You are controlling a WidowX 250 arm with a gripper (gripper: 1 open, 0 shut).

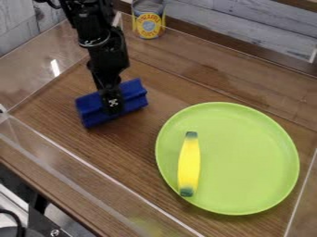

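My black gripper (111, 97) points straight down at the left, its fingertips low over a blue block (92, 111) that lies on the wooden table. The fingertips overlap the block in this view, so whether they touch it is unclear. On the right a yellow banana (190, 167) with green ends lies on the left part of a round green plate (247, 162).
A metal can with a yellow label (147, 23) stands at the back. The wooden table (186, 74) is clear between the block, can and plate. Clear edging runs along the front left, and a pale wooden wall is behind.
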